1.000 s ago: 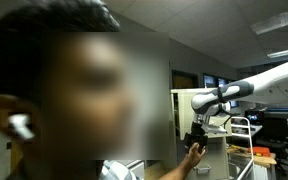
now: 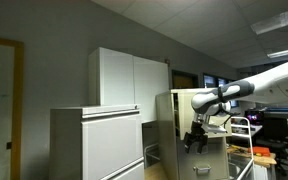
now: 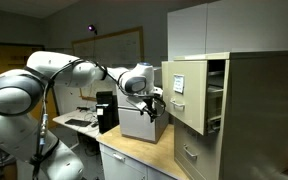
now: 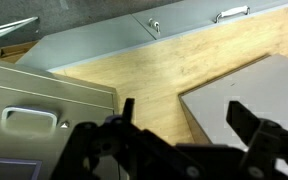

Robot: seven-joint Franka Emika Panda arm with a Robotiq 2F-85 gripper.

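My gripper hangs in the air above the wooden counter, its two dark fingers wide apart with nothing between them in the wrist view. In exterior view 2 the gripper [image 3: 152, 108] is left of a beige metal cabinet [image 3: 249, 110]. The cabinet's upper drawer [image 3: 187, 92] stands pulled out, and its dark inside shows behind the front. A lower front with a handle [image 3: 190, 154] looks closed. From above, a beige front with a silver handle [image 4: 29, 121] lies left of the gripper. What lies deep inside the cabinet is hidden.
A grey-white box-like unit [image 3: 142, 122] stands on the counter [image 3: 160, 150] behind the gripper, and its top [image 4: 249, 100] appears at right in the wrist view. White wall cupboards [image 2: 129, 80] hang above. Bare counter lies between the unit and the beige cabinet.
A person who filled the left of exterior view 1, with a hand near the gripper, is gone from view. The arm shows no clear movement.
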